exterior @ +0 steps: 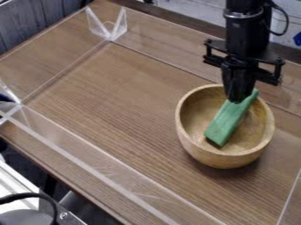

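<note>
A light wooden bowl (pixel 194 123) rests on the wooden table at the right. Inside it a green elongated object (pixel 223 127) lies slanted from lower left to upper right. The black gripper (pixel 237 93) points down from the top right, its tip over the back of the bowl, just at or above the upper part of the green object. It looks shut, with nothing visible held between its fingers; whether it touches the green object I cannot tell.
The left and middle of the table (pixel 94 105) are clear. Clear plastic brackets stand at its edges, and a black cable lies at the lower left.
</note>
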